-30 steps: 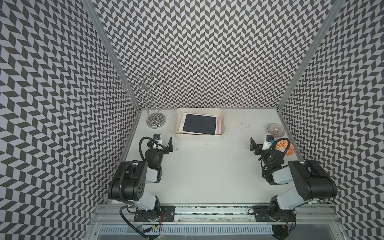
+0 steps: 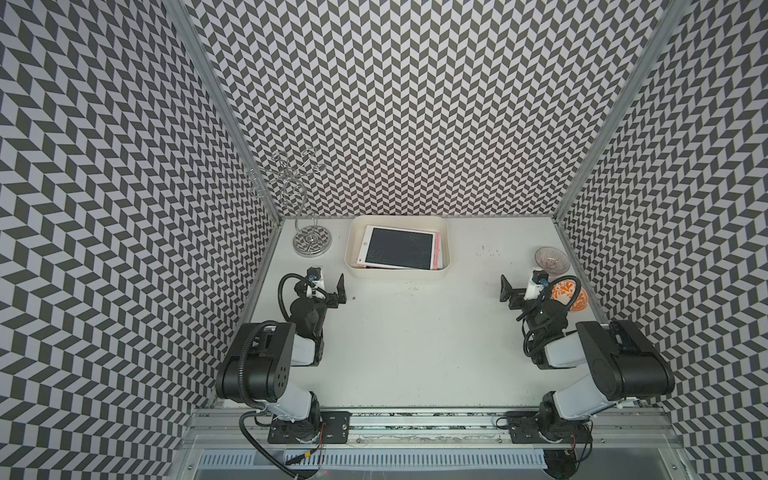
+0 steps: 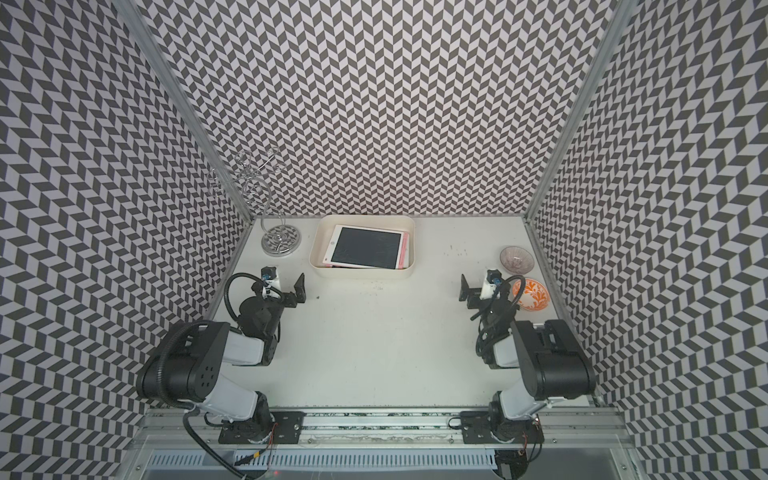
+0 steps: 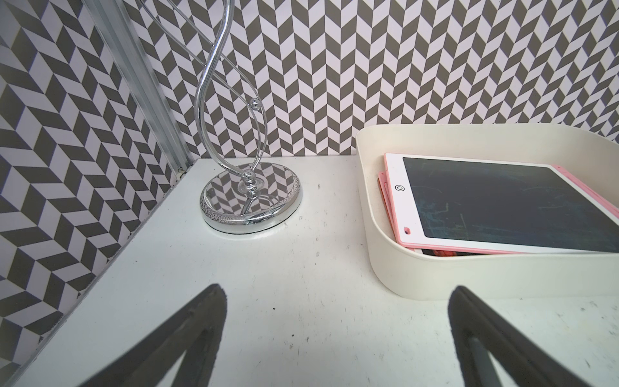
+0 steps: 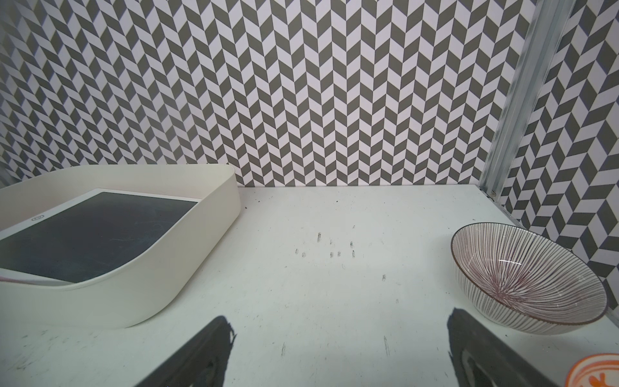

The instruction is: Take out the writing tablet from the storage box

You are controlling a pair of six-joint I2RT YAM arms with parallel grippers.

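The writing tablet (image 2: 400, 248), a dark screen in a white frame with pink edging, lies slightly tilted inside the cream storage box (image 2: 398, 273) at the back of the table. Something pink and flat shows beneath it, mostly hidden. In the left wrist view, the tablet's (image 4: 503, 203) left end leans up near the box's left wall. My left gripper is open and empty, in front of the box and to its left. My right gripper also stands open with nothing between its fingers, well to the right of the box.
A chrome stand with a round base (image 4: 251, 200) rises left of the box. Beyond my right gripper are a striped bowl (image 5: 528, 277) and an orange-patterned dish (image 3: 530, 295). The middle of the white table (image 2: 416, 344) is clear; patterned walls close off the back and sides.
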